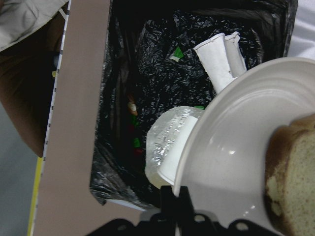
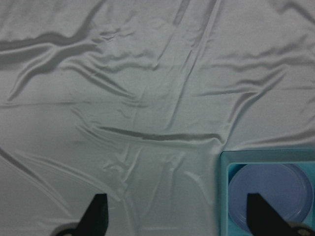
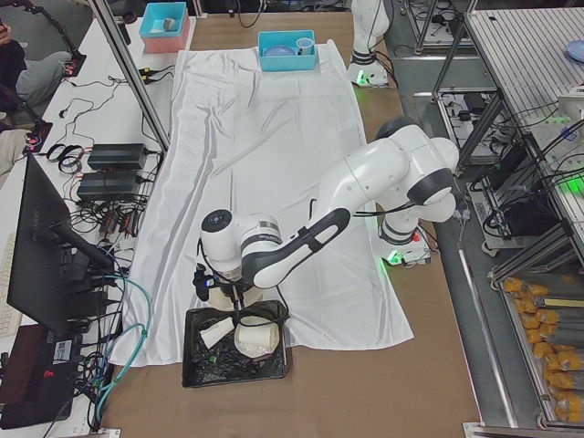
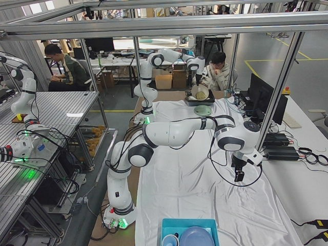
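My left gripper is shut on the rim of a cream bowl (image 1: 231, 147) that holds a slice of bread (image 1: 295, 177). The bowl is held over a black-lined bin (image 3: 205, 370), which contains white cups (image 1: 216, 64), a plastic container (image 1: 157, 142) and small scraps. A green plate (image 4: 202, 109) lies on the white cloth near the bin. My right gripper stands open above the cloth, nothing seen between its fingers.
A blue tray (image 3: 287, 62) with a blue plate (image 2: 270, 191) and a cup (image 4: 170, 241) sits at the cloth's far end from the bin. The middle of the white cloth (image 3: 255, 137) is clear. Monitor and cables line one side.
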